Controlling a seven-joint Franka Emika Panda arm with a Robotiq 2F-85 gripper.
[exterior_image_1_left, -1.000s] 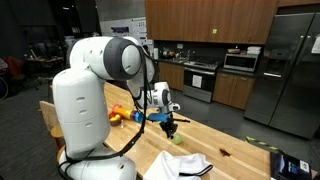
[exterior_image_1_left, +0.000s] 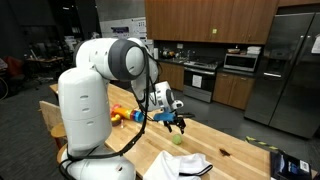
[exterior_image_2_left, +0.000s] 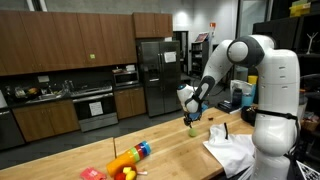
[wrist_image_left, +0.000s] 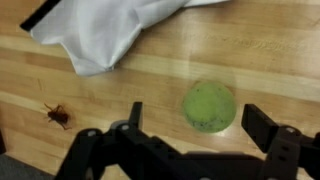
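Note:
A round green object (wrist_image_left: 209, 106) lies on the wooden table in the wrist view, a little right of the middle. My gripper is above it and open; its two dark fingers stand apart, one on each side of the green object in that view, with nothing held between them. In exterior view 1 the green object (exterior_image_1_left: 176, 139) shows just below the gripper (exterior_image_1_left: 177, 126). Exterior view 2 has the green object (exterior_image_2_left: 193, 132) on the tabletop under the hand as well.
A white cloth (exterior_image_1_left: 181, 166) lies crumpled on the near side. A small dark insect-like item (wrist_image_left: 57, 116) rests apart from it. Colourful toys (exterior_image_2_left: 129, 158) are grouped on the table, and a black item (exterior_image_1_left: 288, 165) lies at the edge. Bare wood separates these.
In exterior view 1 the gripper has shifted slightly to the right over the table. The green object and the cloth appear to be in the same places.

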